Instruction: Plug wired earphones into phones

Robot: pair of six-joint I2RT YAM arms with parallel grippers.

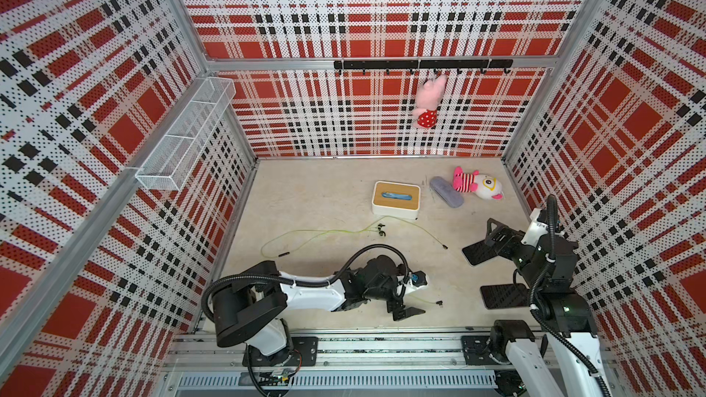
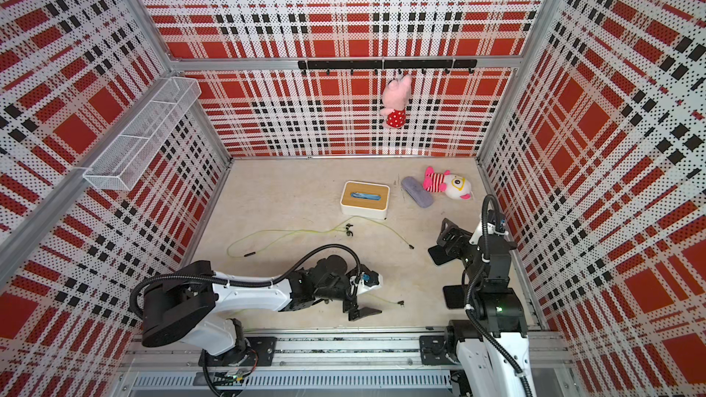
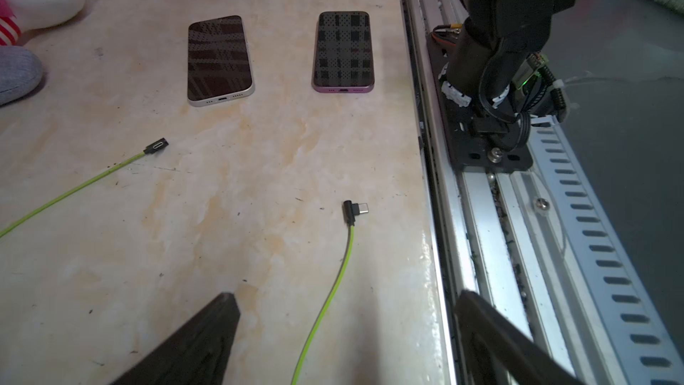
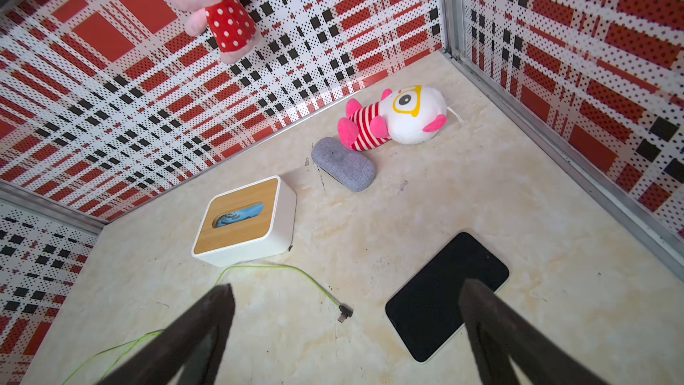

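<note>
Two phones lie flat on the table's right side: a silver-edged phone (image 3: 219,60) farther back and a purple-edged phone (image 3: 343,53) nearer the front rail. One green earphone cable ends in a right-angle black plug (image 3: 349,212), resting on the table with its metal tip toward the rail. Another green cable ends in a black plug (image 4: 345,311) pointing toward the silver-edged phone, clear of it. My left gripper (image 1: 416,297) hangs open above the nearer cable, nothing between its fingers. My right gripper is open and empty, over the right side near the phones.
Behind the cables stands a white box with a wooden lid (image 1: 397,198). A grey cushion (image 4: 343,164) and a striped plush toy (image 4: 392,117) lie at the back right. The earbuds (image 1: 381,230) rest mid-table. Bare table separates the plugs from the phones.
</note>
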